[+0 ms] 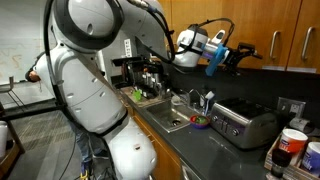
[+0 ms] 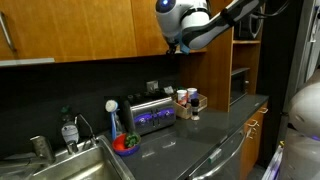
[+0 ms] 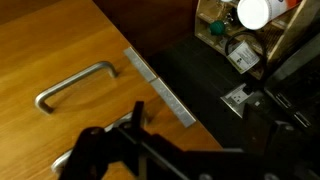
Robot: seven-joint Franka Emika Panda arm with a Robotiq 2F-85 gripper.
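Observation:
Up beside the wooden wall cabinets (image 1: 190,22) hangs my gripper (image 1: 250,52), left of a vertical metal cabinet handle (image 1: 276,45) in the first exterior view. In the wrist view, the dark fingers of my gripper stand apart along the bottom, and nothing shows between them. Two metal handles appear on the orange-brown doors there; the upper one (image 3: 75,86) is in full view, while the lower one (image 3: 95,148) is partly covered by a finger. The doors look shut. No gap between gripper and handle can be judged.
Below the gripper, a silver toaster (image 1: 238,124) stands on the dark counter (image 1: 205,155). A wooden rack with cups (image 1: 293,141) is at the right. A bowl (image 1: 200,121) sits near the sink (image 1: 172,115). The front middle of the counter is clear.

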